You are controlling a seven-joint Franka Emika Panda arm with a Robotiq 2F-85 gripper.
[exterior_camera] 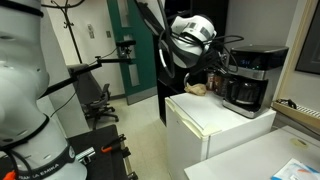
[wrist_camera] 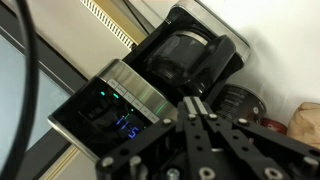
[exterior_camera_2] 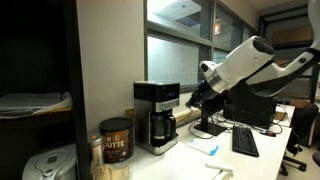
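A black and silver coffee maker (exterior_camera: pixel 258 68) stands on the white cabinet top, with its glass carafe (wrist_camera: pixel 183 52) seated in it. In the wrist view its lit display panel (wrist_camera: pixel 112 120) faces me, and the carafe's black handle (wrist_camera: pixel 210 68) points toward my fingers. My gripper is shut, with nothing visible between its fingertips. It hangs above the cabinet top in front of the coffee maker, apart from it as far as exterior view 2 shows. The fingertips are too small to make out clearly in the exterior views.
A dark labelled canister (exterior_camera_2: pixel 116 140) stands beside the coffee maker. A brown paper bag (wrist_camera: pixel 306 122) lies near it. The front of the white cabinet top (exterior_camera: pixel 205 112) is clear. A keyboard (exterior_camera_2: pixel 244 140) and cables occupy the desk beyond.
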